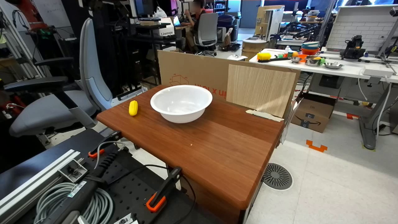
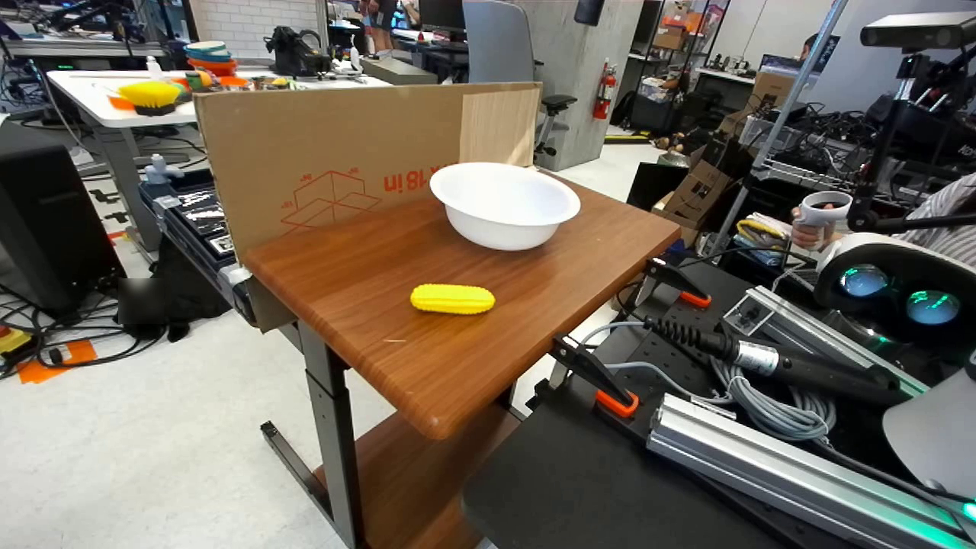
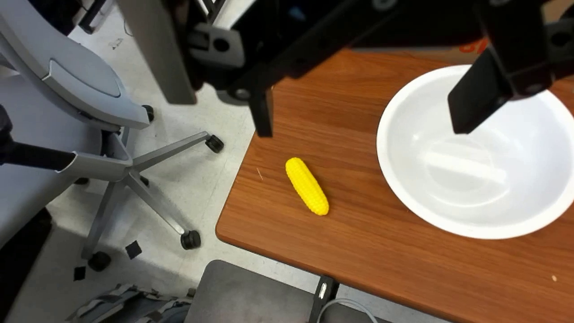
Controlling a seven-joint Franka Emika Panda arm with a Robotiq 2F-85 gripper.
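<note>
A yellow corn cob (image 3: 307, 186) lies on the brown table, near its left edge in the wrist view. The white bowl (image 3: 476, 215) stands upright to the right of the cob, apart from it, and looks empty. My gripper is open above the table, its two dark fingers wide apart with nothing between them; one finger overlaps the bowl in this view. In exterior view 1 the corn cob (image 1: 133, 108) is left of the bowl (image 1: 181, 117); exterior view 2 shows the corn cob (image 2: 452, 298) in front of the bowl (image 2: 512, 236). Neither exterior view includes the gripper.
A cardboard panel (image 1: 197, 67) stands along the table's back edge. Black clamps (image 1: 164, 190) grip the front edge beside a black pegboard bench (image 1: 130, 186). A grey chair (image 1: 95, 71) is close to the left end. The right part of the tabletop (image 1: 224, 156) is clear.
</note>
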